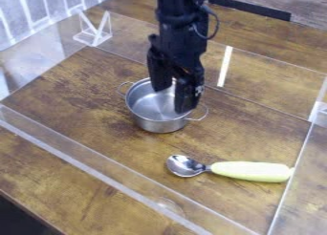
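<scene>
My black gripper (177, 76) hangs over the steel pot (160, 114), open, its fingers pointing down near the pot's back rim. The pot has two thin handles and stands on the wooden table. In front of it, to the right, lies a metal spoon (185, 165) with a pale yellow handle.
Clear plastic walls (76, 141) border the wooden work area (71, 96). The left part of the table is free, and so is the stretch right of the pot.
</scene>
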